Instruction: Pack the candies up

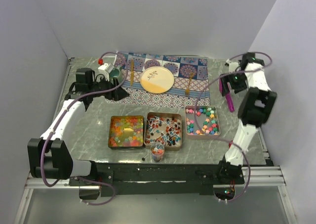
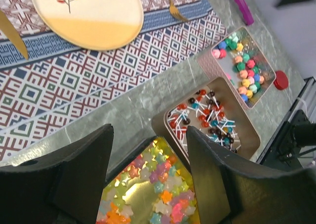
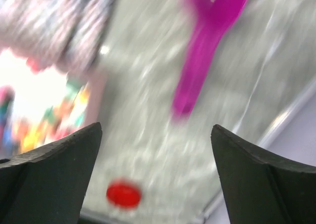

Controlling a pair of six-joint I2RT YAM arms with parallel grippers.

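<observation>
A magenta scoop (image 3: 194, 68) lies on the grey marble top at the far right; in the top view its handle (image 1: 229, 103) points toward the front. My right gripper stands open, raised above the scoop, with nothing between its fingers. At the left, my open, empty left gripper (image 1: 116, 91) hangs above the table beside the green mug. In front are a tray of gummy stars (image 1: 111, 141), a tray of lollipops (image 1: 175, 147) and a pinkish box of coloured candies (image 1: 199, 136). A clear jar (image 1: 157, 152) with candies inside stands at the front edge.
A patterned cloth (image 1: 178, 100) covers the back middle, bearing a plate (image 1: 157, 79), a golden knife (image 1: 132, 71) and a fork (image 1: 189, 84). The mug (image 1: 115, 73) stands left of it. A red lid (image 3: 123, 194) lies right of the candy box. Walls close off the sides.
</observation>
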